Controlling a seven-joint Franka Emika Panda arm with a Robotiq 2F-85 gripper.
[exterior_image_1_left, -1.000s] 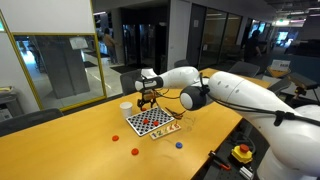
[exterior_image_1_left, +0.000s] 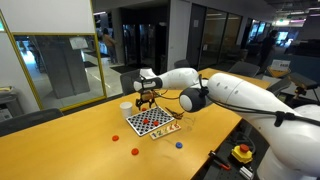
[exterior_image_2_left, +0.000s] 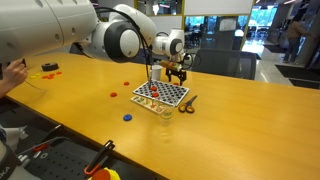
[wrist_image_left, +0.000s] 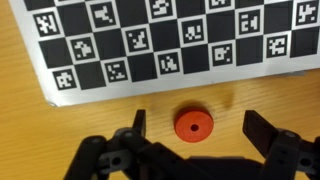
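Observation:
In the wrist view an orange-red round disc (wrist_image_left: 193, 125) lies on the wooden table, just off the edge of a black-and-white checkered board (wrist_image_left: 150, 88) printed with marker patterns. My gripper stands open around the disc's position, one finger on each side, with visible gaps between the disc and both fingers. From outside, the gripper (exterior_image_1_left: 146, 103) points down at the far side of the board (exterior_image_1_left: 150, 121). The other exterior view has it (exterior_image_2_left: 173, 77) beyond the board (exterior_image_2_left: 174, 95); the disc there cannot be made out clearly.
A white cup (exterior_image_1_left: 126, 111) stands beside the board. A wooden rack (exterior_image_1_left: 166, 132) lies on its near side, with red pieces on the board close by. Loose red discs (exterior_image_1_left: 135, 152) and a blue disc (exterior_image_1_left: 179, 145) are scattered nearer. Scissors (exterior_image_2_left: 188, 104) lie beside the board.

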